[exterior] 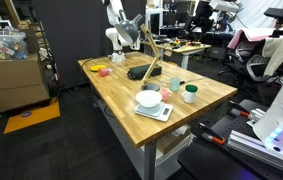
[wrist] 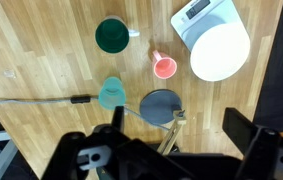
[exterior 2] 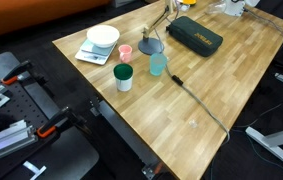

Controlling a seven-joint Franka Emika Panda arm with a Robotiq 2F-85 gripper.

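In the wrist view my gripper is open, its dark fingers spread wide at the lower edge with nothing between them. The table lies below it. A white mug with a dark green inside (wrist: 112, 35) stands near a pink cup (wrist: 164, 66), a translucent teal cup (wrist: 112, 93) and a white bowl (wrist: 220, 52). The bowl rests on a white scale (wrist: 198, 19). A desk lamp's round grey base (wrist: 161, 106) shows between the fingers from above. All these cups stand upright in exterior view 2.
A dark green case (exterior 2: 195, 36) lies behind the lamp (exterior 2: 153, 45). A cable (exterior 2: 203, 105) runs across the tabletop. Black clamps with orange parts (exterior 2: 54, 124) sit on the dark stand beside the table. The table's front right (exterior 2: 186, 140) is bare.
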